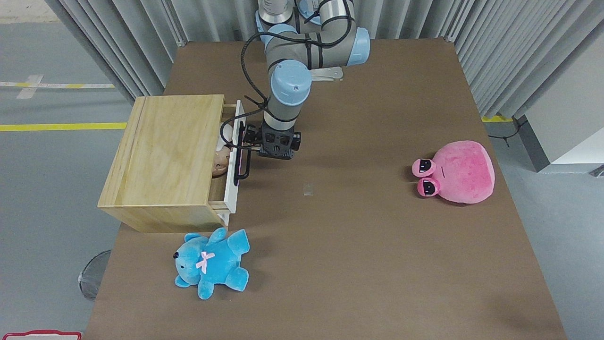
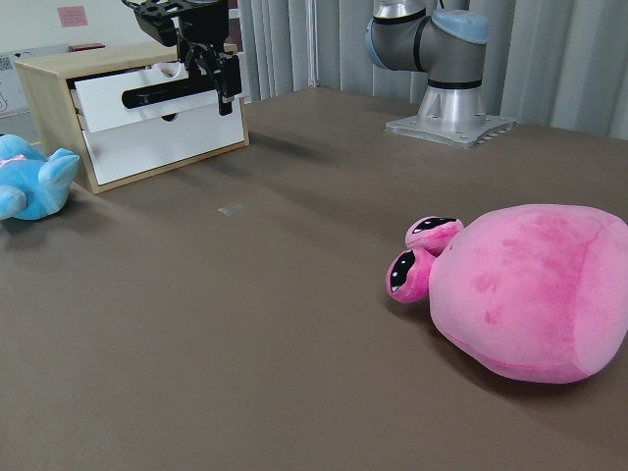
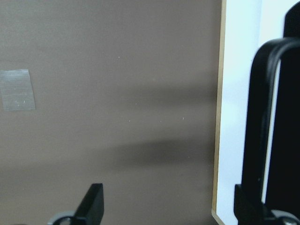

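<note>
A light wooden cabinet [image 1: 158,153] stands at the left of the table. Its top drawer [image 2: 118,103] has a white front and black bar handle [image 2: 147,95], and is only slightly out; part of a doll [image 1: 220,163] shows inside. The gripper is at that handle, pointing down against the drawer front. In the wrist view its two fingers are apart, the right one against the handle [image 3: 255,131]; whether anything is held between them does not show.
A blue teddy bear [image 1: 212,263] lies in front of the cabinet. A pink plush toy [image 1: 461,173] rests on the right. The table [image 1: 368,255] is clear between them and toward the front.
</note>
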